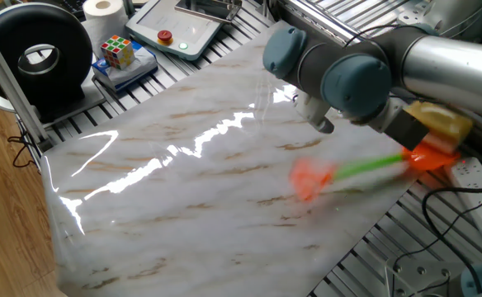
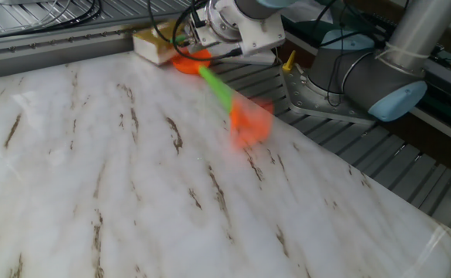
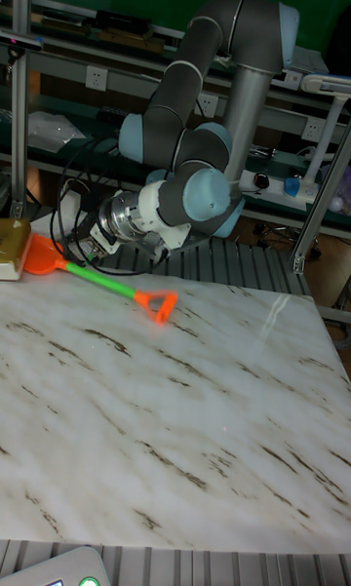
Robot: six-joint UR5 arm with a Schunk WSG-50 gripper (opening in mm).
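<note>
A toy shovel with a green shaft (image 1: 369,166) lies at the table's edge beside the arm, blurred in exterior view 1. Its orange handle (image 2: 249,125) points over the marble surface, while the orange blade (image 3: 42,256) is by a yellow-and-white block (image 2: 154,46). My gripper (image 3: 96,245) is low at that same edge, close to the blade and shaft. Cables and the wrist cover its fingers, so neither their opening nor any hold on the shovel or block can be made out.
Most of the marble-patterned tabletop (image 1: 208,198) is bare. A white power strip (image 1: 476,186) and loose black cables lie beyond the block. At the far side stand a Rubik's cube (image 1: 117,51) on a small box, a black spool (image 1: 35,62) and a teach pendant (image 1: 171,29).
</note>
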